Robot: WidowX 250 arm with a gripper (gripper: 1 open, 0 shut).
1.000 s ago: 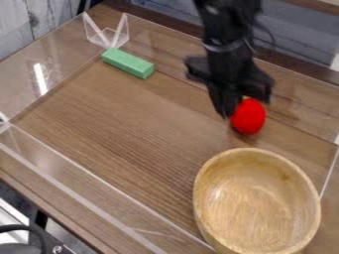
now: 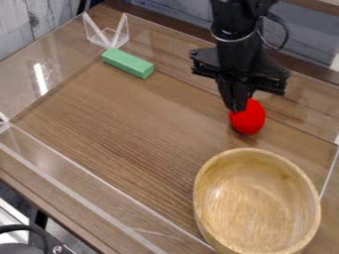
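The black robot gripper [image 2: 241, 81] hangs over the back right of the wooden table, just above a red round object [image 2: 248, 116]. Its tips are close to or in front of that object's upper edge; whether they touch, and whether the fingers are shut, I cannot tell. A green block [image 2: 127, 63] lies at the back left. A large round light-wood bowl [image 2: 256, 213] sits at the front right.
A clear, wire-like item [image 2: 109, 30] stands at the far back left. A black cable loop shows at the bottom left corner. The middle and left of the table are clear.
The arm has shifted right since about a second ago. The red object and bowl look unmoved.
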